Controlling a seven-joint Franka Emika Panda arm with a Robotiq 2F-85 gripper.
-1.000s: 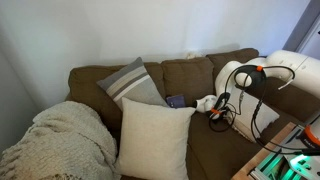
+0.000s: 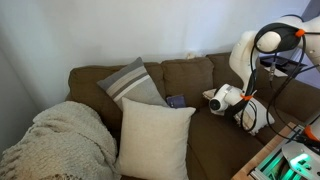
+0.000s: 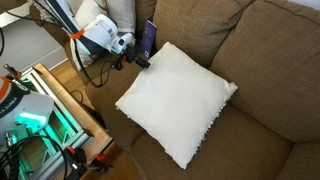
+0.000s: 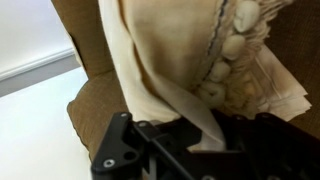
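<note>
Very close in the wrist view is a cream cushion with a seam and a trim of pale bobbles. Its cloth narrows into a fold running down into my shut gripper, which appears to pinch it. The fingertips themselves are largely covered by this cloth. In exterior view 2 my gripper sits at the upper left edge of a large cream cushion lying on the sofa seat. Exterior view 1 has a cream cushion partly behind the arm.
Another cream cushion leans at the left, before a grey striped pillow. A dark blue item rests against the sofa back. A knitted blanket covers the left end. Bare brown seat shows in the middle.
My arm has risen and drawn back to the right in exterior view 1, with the hand now higher above the seat. The right-hand cushion's visible outline has shifted slightly; the other cushions look unmoved.
</note>
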